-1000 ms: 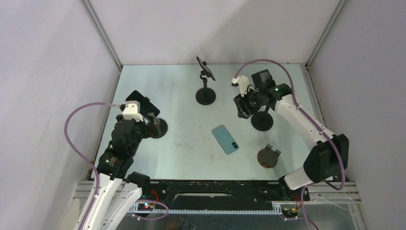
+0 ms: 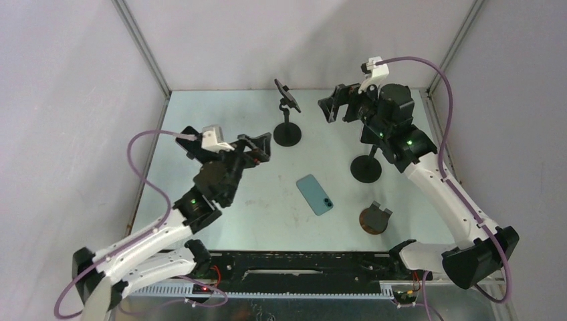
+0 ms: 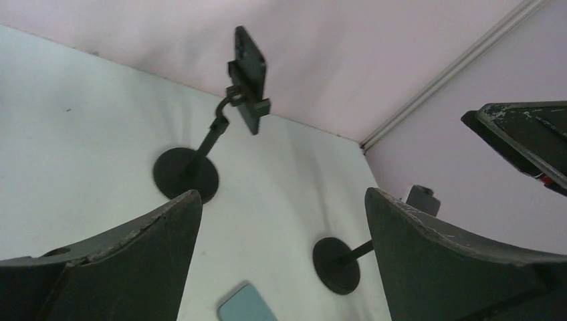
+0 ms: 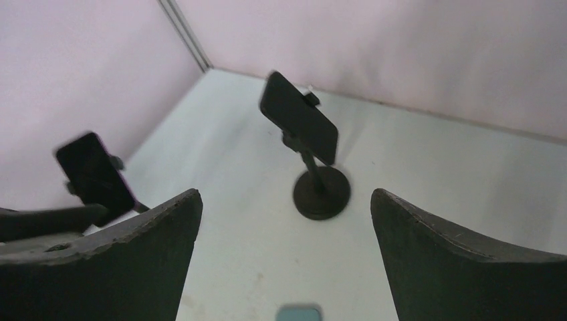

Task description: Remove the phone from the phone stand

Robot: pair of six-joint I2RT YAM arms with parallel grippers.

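Observation:
A black phone (image 2: 294,100) leans on the back-middle stand, whose round black base (image 2: 287,134) rests on the table. In the right wrist view this phone (image 4: 301,120) faces the camera between and beyond the fingertips. Another black phone (image 4: 95,172) sits on the left stand, mostly covered by my left arm from above. A teal phone (image 2: 314,194) lies flat mid-table. My left gripper (image 2: 263,147) is open, empty, left of and in front of the middle stand. Open and empty too, my right gripper (image 2: 336,112) hovers to the right of that stand.
A third stand's base (image 2: 366,168) stands on the right, its upper part largely behind my right arm. Near the front right is a low brown-and-grey stand (image 2: 374,219). White walls enclose the table. Bare tabletop (image 2: 261,214) shows at front centre.
My left gripper has swung right from the left stand toward the middle, now covering much of that stand. My right gripper has moved toward the back. The phones and stands have not moved.

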